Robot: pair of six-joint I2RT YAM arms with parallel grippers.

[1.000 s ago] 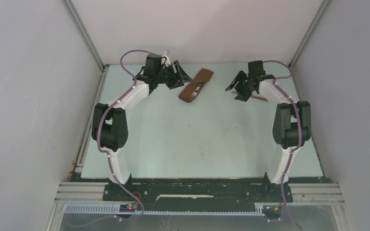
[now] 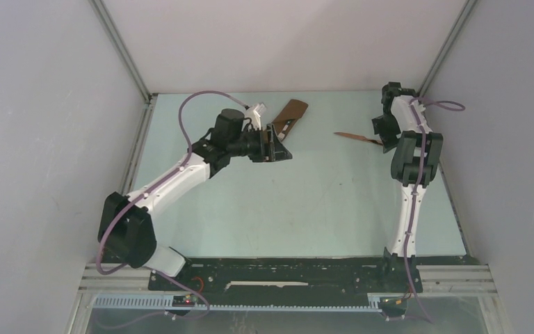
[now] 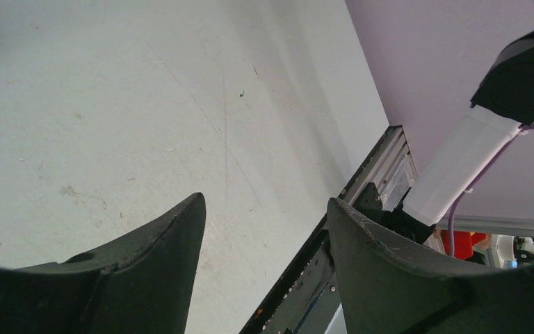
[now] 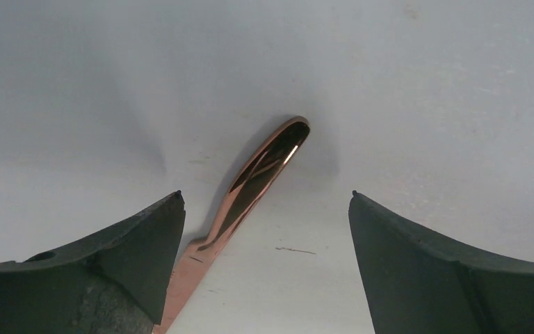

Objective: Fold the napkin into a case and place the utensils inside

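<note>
A brown folded napkin [image 2: 293,110] lies at the back middle, partly hidden by my left arm; pale strips show on it. A copper knife [image 2: 354,136] lies flat to its right, its handle [image 4: 271,158] filling the middle of the right wrist view. My right gripper is open above that knife, at the handle end, holding nothing. My left gripper hangs open over bare table just in front of the napkin, with nothing between its fingers.
The front and left of the table [image 2: 285,216] are clear. Walls [image 2: 55,174] close in the left, right and back sides; the right arm is near the right wall.
My left gripper has moved right and toward the front from beside the napkin. My right gripper has moved right along the knife to its right end.
</note>
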